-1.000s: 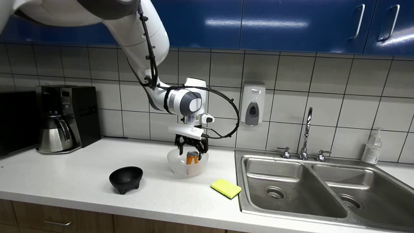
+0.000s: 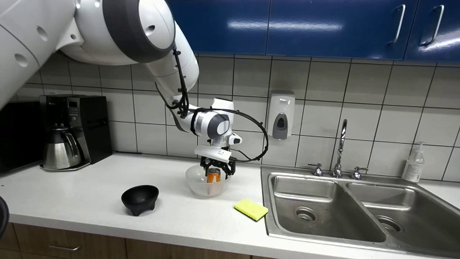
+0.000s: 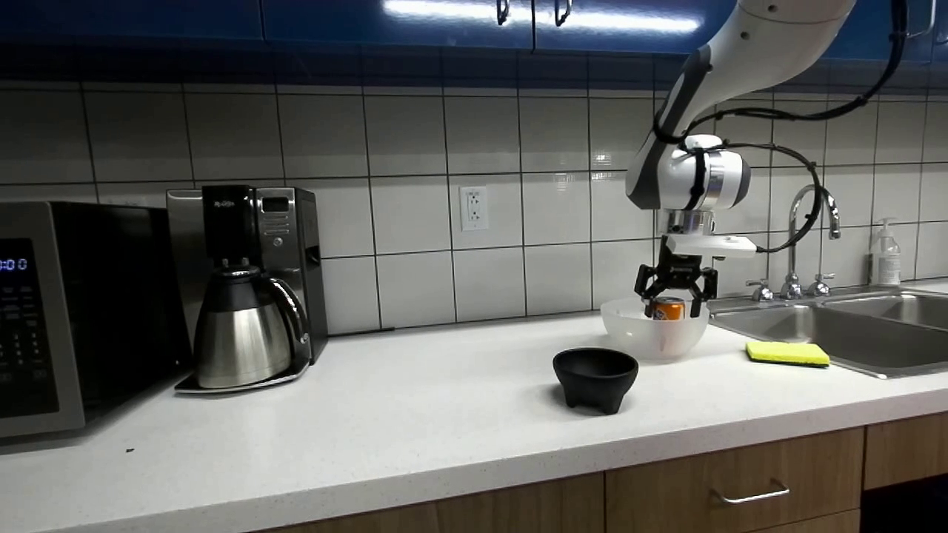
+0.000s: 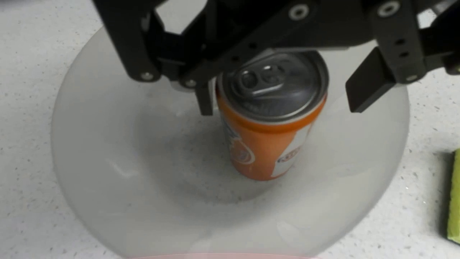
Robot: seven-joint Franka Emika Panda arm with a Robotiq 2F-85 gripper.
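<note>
An orange can with a silver top stands upright inside a translucent white bowl. In exterior view 1 the bowl rests on the counter left of the sink, the can inside it. My gripper is open around the can's upper part: one finger lies close along the can's left side in the wrist view, the other stands off to the right with a clear gap. Whether the left finger touches the can I cannot tell. From exterior view 2, the gripper points down into the bowl.
A black footed bowl stands to the left and front of the white bowl. To its right lies a yellow sponge beside the double sink. A coffee maker and a microwave occupy the far left; the counter between is clear.
My gripper has come slightly down and to the right, still around the can's top. The can and the bowls have stayed in place.
</note>
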